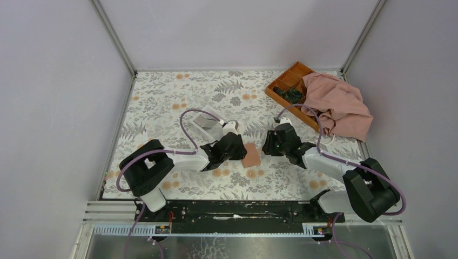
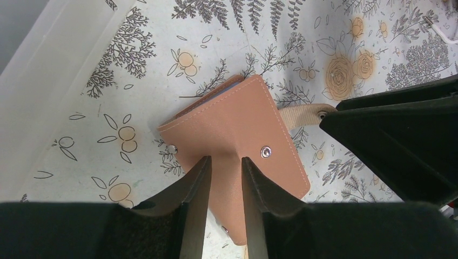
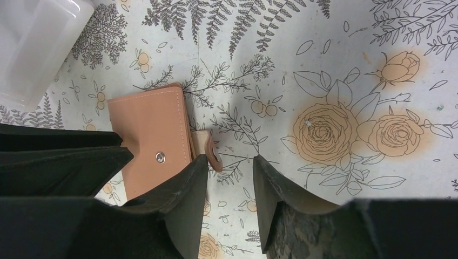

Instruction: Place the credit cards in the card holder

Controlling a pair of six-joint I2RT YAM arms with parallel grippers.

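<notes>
The tan card holder (image 2: pixel 227 140) lies flat on the patterned table, closed by its look, with a thin bluish edge (image 2: pixel 220 96) showing at its upper opening. From its right side a short pale strap (image 3: pixel 204 144) sticks out. Over the holder, my left gripper is part open, with a narrow gap between its fingertips and only the holder's face in sight below. My right gripper stands open at the strap; its left finger overlaps the strap's end in view, and contact cannot be judged. In the top view the holder (image 1: pixel 251 156) lies between both grippers.
A white box (image 1: pixel 202 120) with grey card-like pieces inside stands just behind my left gripper. Back right, a wooden tray (image 1: pixel 274 96) holds a dark green item, and a pink cloth (image 1: pixel 337 105) drapes over it. The table's left and front right are free.
</notes>
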